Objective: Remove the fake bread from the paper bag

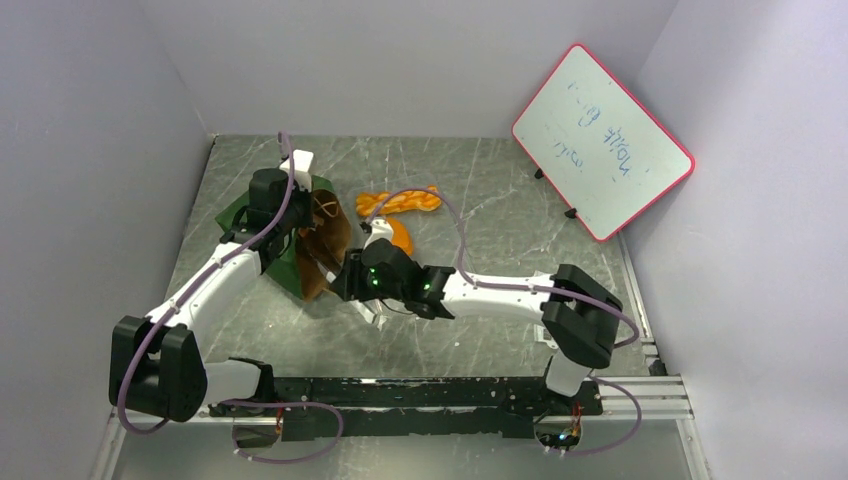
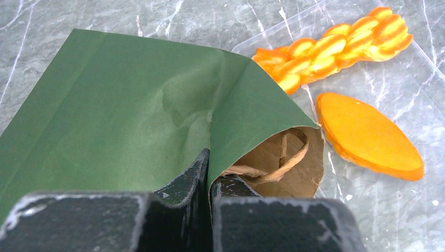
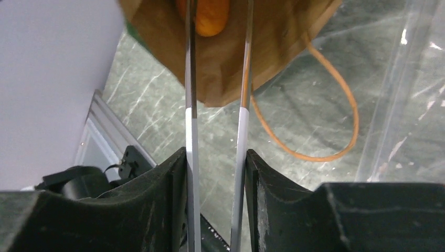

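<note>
A green paper bag [image 2: 141, 100] with a brown inside lies on its side at the table's left, mouth facing right. My left gripper is shut on its rim, paper pinched between the fingers. From the right, my right gripper reaches into the mouth with tongs; their long thin arms [image 3: 192, 89] stand apart. An orange piece of bread [image 3: 212, 18] shows inside the bag, partly behind one arm of the tongs in the right wrist view. Outside lie a braided loaf [image 2: 336, 50] and a flat orange oval bread [image 2: 367, 134].
The bag's cord handle [image 3: 349, 107] loops out over the table below the mouth. A clear plastic sheet or tray [image 3: 391, 100] lies right of the bag. A whiteboard [image 1: 605, 140] stands at the back right. The table's right half is mostly clear.
</note>
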